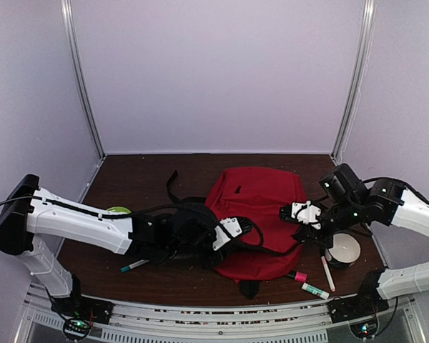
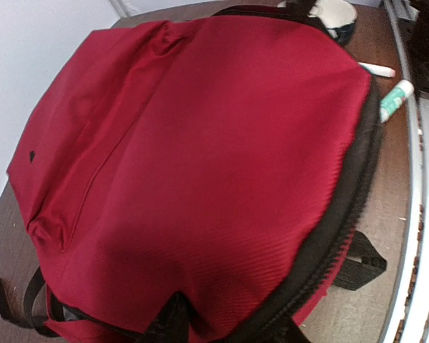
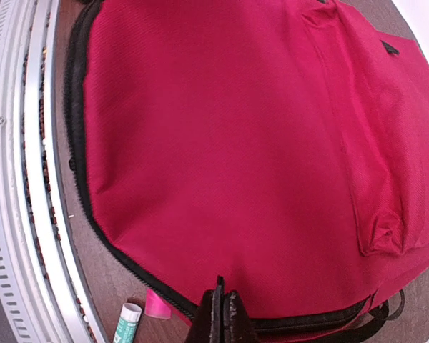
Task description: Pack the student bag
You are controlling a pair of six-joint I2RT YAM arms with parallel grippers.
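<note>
The red backpack lies on the table with its black zipper edge facing the near side. My left gripper is shut on the bag's edge, where red cloth and black trim run in between its fingers. At the opposite end of the same edge, my right gripper has its fingertips together right over the zipper. Nothing shows clearly between them; whether a zipper pull or thin cloth is pinched there cannot be seen. The inside of the bag is hidden.
By the bag's near right corner lie a pink item, a green-white tube and a white marker. A bowl stands at the right. On the left are a teal-tipped pen and a green object partly behind the arm.
</note>
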